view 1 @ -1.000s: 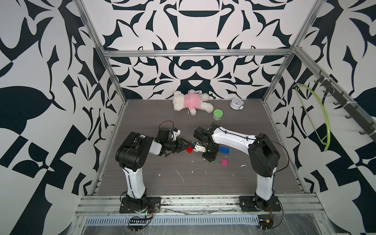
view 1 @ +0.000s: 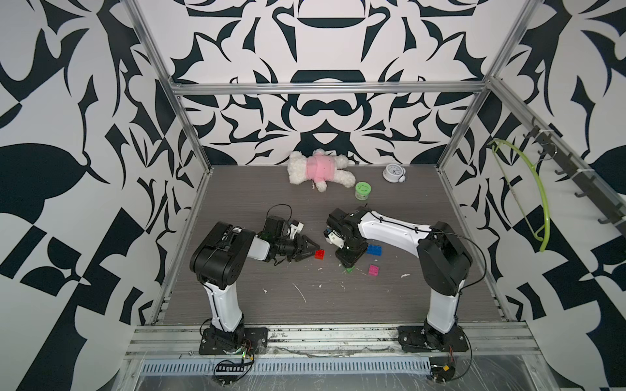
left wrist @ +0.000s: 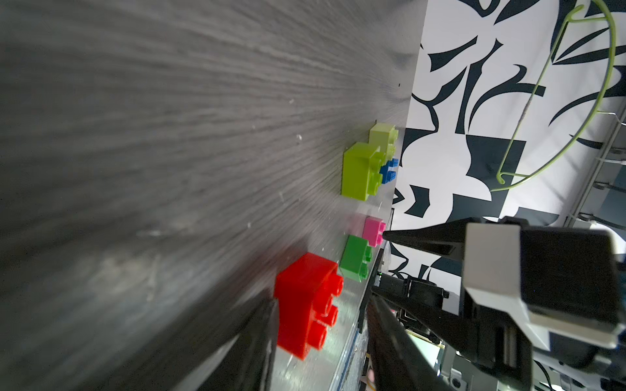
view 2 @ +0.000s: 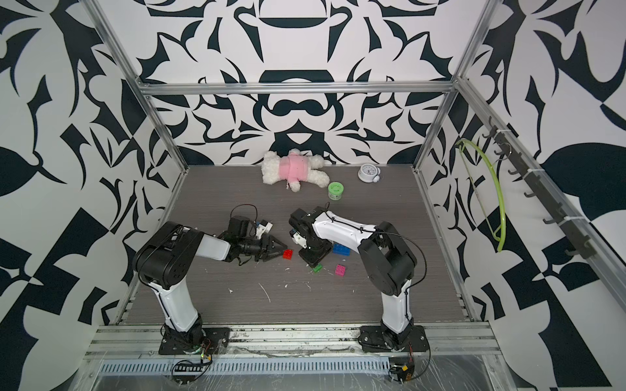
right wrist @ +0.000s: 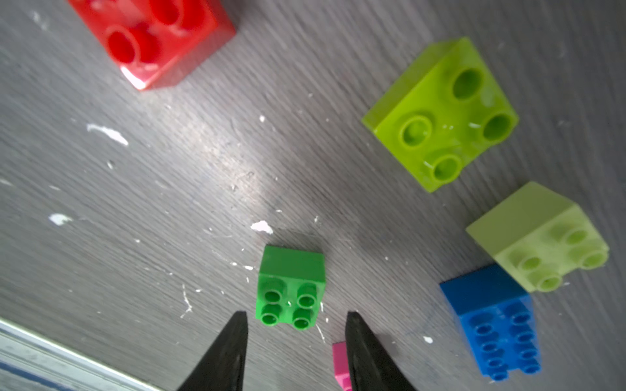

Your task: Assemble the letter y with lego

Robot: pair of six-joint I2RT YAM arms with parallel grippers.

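Note:
A red brick is at the tips of my left gripper, which is shut on it low over the table. Its studs face sideways in the left wrist view. A dark green brick sits studs-up under my right gripper, whose fingers stand apart with nothing gripped between them. Beyond it lie a lime brick, a pale yellow-green brick and a longer blue brick. A pink brick rests right of the green one. In the top views my right arm hides the lime bricks.
A white plush toy in pink, a green-lidded jar and a white clock stand at the back. Small white scraps litter the front. The two grippers work close together; the table's front left is otherwise clear.
The red brick and my left gripper have shifted slightly right and toward the front. My right gripper has swung a little and more of the green brick shows beneath it.

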